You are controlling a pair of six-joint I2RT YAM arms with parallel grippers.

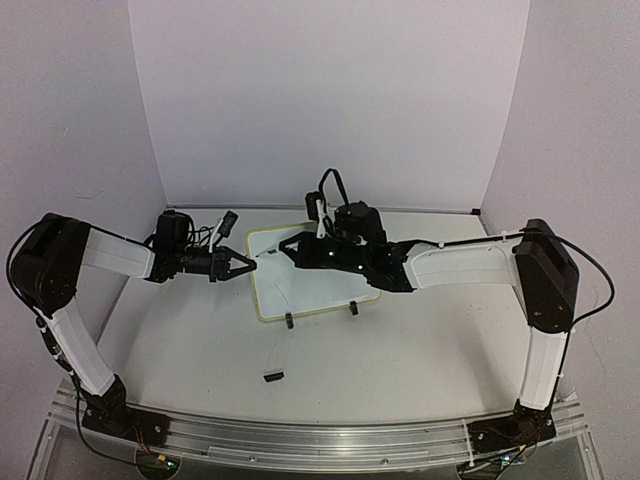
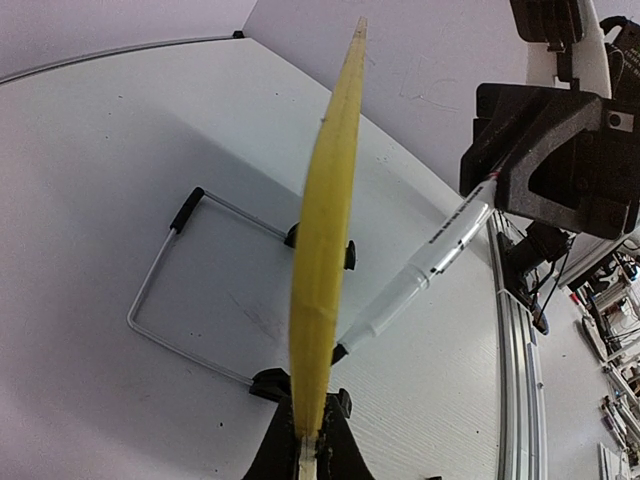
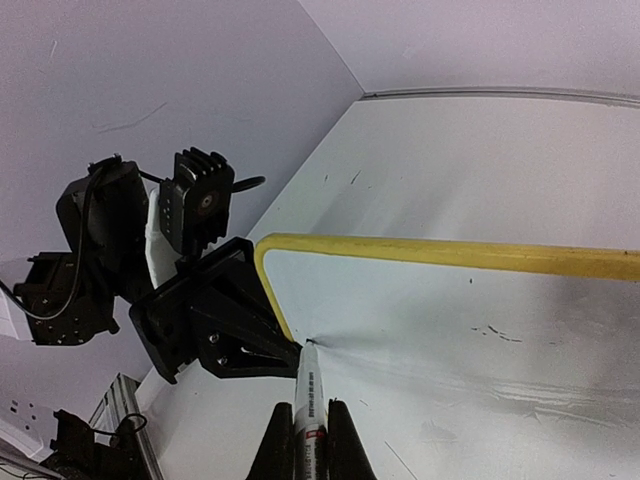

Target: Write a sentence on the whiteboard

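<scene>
The whiteboard (image 1: 320, 285) with a yellow rim leans on the table between both arms. My left gripper (image 1: 250, 265) is shut on its left edge; in the left wrist view the yellow rim (image 2: 325, 230) is seen edge-on, rising from between the fingers. My right gripper (image 1: 285, 246) is shut on a white marker (image 3: 311, 395), which points left with its dark tip at the board near the left rim. Contact between tip and board looks likely but is hard to confirm. A few small dark marks (image 3: 495, 332) show on the board face.
Black clips (image 1: 290, 321) stand at the board's lower edge. A wire stand (image 2: 160, 260) is behind the board. A small black block (image 1: 273, 377) lies on the table in front. Both sides of the table are clear.
</scene>
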